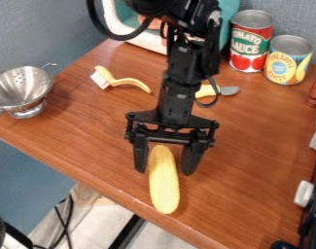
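Note:
The black gripper [164, 156] hangs over the wooden table, its two fingers apart on either side of the upper end of a yellow corn-cob-like object [164, 188]. That yellow piece lies lengthwise toward the front edge of the table. Whether the fingers touch it is hard to tell.
A metal colander [20, 95] sits at the left; a yellow-handled brush [122, 80] lies behind. Two cans [250, 44] stand at the back right, near a yellow-handled spatula [227, 89]. Table space [83, 131] is clear at the left.

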